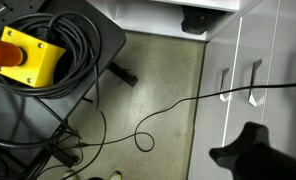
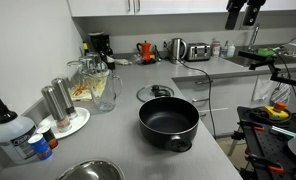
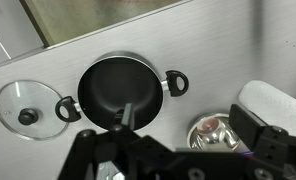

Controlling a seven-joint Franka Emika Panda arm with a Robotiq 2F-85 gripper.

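Note:
In the wrist view my gripper stands open, its dark fingers [image 3: 125, 122] wide apart with nothing held between them. Below it on the counter is a black two-handled pot [image 3: 116, 88], empty. A glass lid [image 3: 30, 108] with a black knob lies beside the pot. A shiny metal bowl [image 3: 210, 130] is partly hidden behind the gripper. Seen in exterior view 2, the gripper [image 2: 241, 20] hangs at the top right, well above the counter. The pot [image 2: 169, 120] sits there near the middle, with the lid [image 2: 155, 93] behind it.
Along the counter stand a glass pitcher [image 2: 104, 92], a white plate [image 2: 70, 122] with shakers, a spray bottle [image 2: 13, 130], a kettle [image 2: 178, 49] and a toaster [image 2: 198, 51]. A black cable [image 1: 178, 101] runs across the floor and past the cabinets. Counter right of the pot is clear.

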